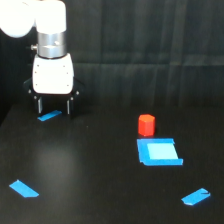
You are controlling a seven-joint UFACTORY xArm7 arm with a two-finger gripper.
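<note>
A red block (pixel 147 125) rests on the dark table in the right half of the camera view. Just in front of it lies a pale square bordered in blue tape (pixel 143 159). At the far left my gripper (pixel 55 105) points downward, its two dark fingers spread apart. No object shows between them. The gripper is well to the left of the block, near a strip of blue tape.
Blue tape strips mark the table at the back left (pixel 49 116), front left (pixel 23 188) and front right (pixel 196 197). A dark curtain (pixel 140 50) closes off the back. The middle of the table is bare.
</note>
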